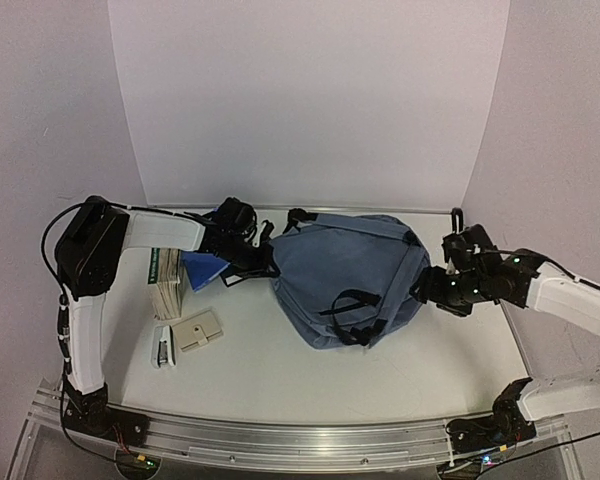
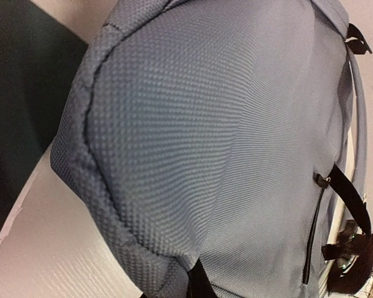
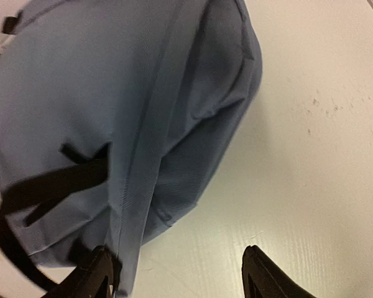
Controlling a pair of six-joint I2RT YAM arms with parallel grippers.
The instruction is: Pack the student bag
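The blue-grey student bag (image 1: 345,270) lies flat on its side mid-table, straps up. At its left edge my left gripper (image 1: 268,265) is shut on the fabric; in the left wrist view, cloth gathers at the gripper. Over at the right edge of the bag is my right gripper (image 1: 425,288). The right wrist view shows that gripper open, its fingers (image 3: 261,276) wide apart, with a loose grey strap (image 3: 137,186) hanging close to the left finger and apparently not clamped. A blue folder (image 1: 202,268) is partly hidden behind the left arm.
A stack of books (image 1: 165,285) stands at the left. In front of it lie a beige notebook or wallet (image 1: 197,330) and a small white-and-black item (image 1: 163,347). The front middle of the table is bare; walls close off the back and sides.
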